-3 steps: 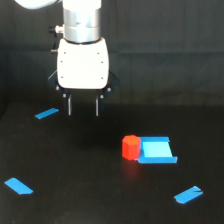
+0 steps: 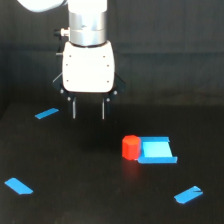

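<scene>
My gripper [image 2: 88, 107] hangs over the dark table, left of and farther back than the red block. It is open, its two thin fingers apart and pointing down with nothing between them. The red block [image 2: 131, 147], many-sided in outline, stands on the table at the left edge of a light blue square [image 2: 157, 149]. This square has darker blue strips along its edges. From this view I cannot tell whether the block touches the square.
Blue tape pieces mark the table at the far left [image 2: 47, 113], the front left [image 2: 18, 186] and the front right [image 2: 188, 195]. Bare black table [image 2: 90, 185] lies in front and to the left of the block. A dark curtain [image 2: 170, 60] hangs behind.
My gripper has moved slightly to the right and a little lower in view. It was open before as well. The red block and the blue square have not moved.
</scene>
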